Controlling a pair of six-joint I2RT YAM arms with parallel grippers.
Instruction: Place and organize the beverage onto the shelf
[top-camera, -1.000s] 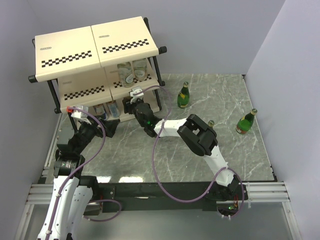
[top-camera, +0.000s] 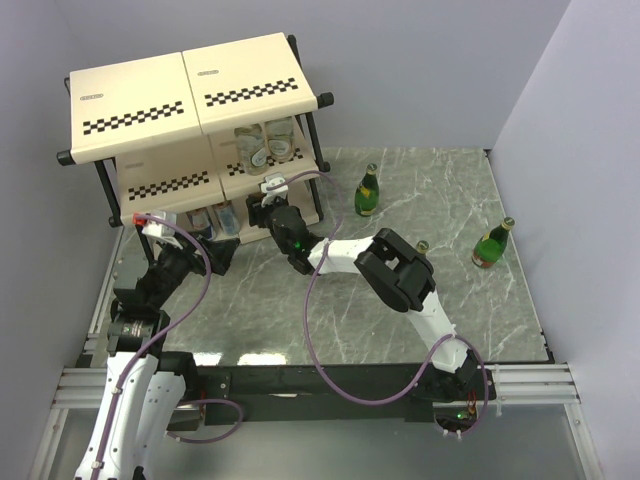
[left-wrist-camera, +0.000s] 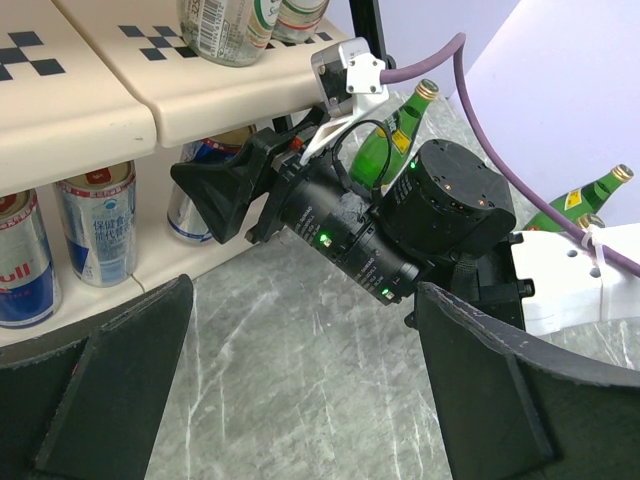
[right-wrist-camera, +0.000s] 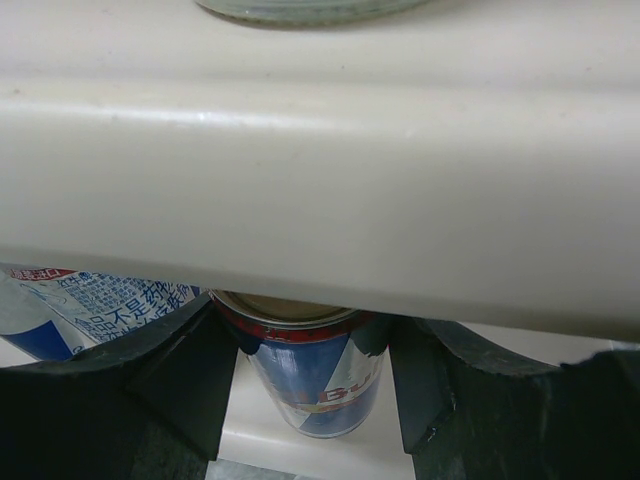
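At the lower shelf's right section, my right gripper (top-camera: 262, 208) reaches in under the upper board. In the right wrist view a blue and silver can (right-wrist-camera: 325, 378) stands upright on the lower board between its fingers. These are spread around the can; whether either touches it, I cannot tell. The upper board hides part of the can's top. My left gripper is open and empty, in front of the shelf's left section. More cans (left-wrist-camera: 100, 225) stand upright on the lower level, and glass jars (top-camera: 252, 148) on the level above.
The upper board's edge (right-wrist-camera: 320, 200) lies close over my right gripper. Green bottles (top-camera: 367, 190) (top-camera: 492, 243) stand on the marble table (top-camera: 300, 325) right of the shelf, one partly behind the right arm. The table's front middle is clear.
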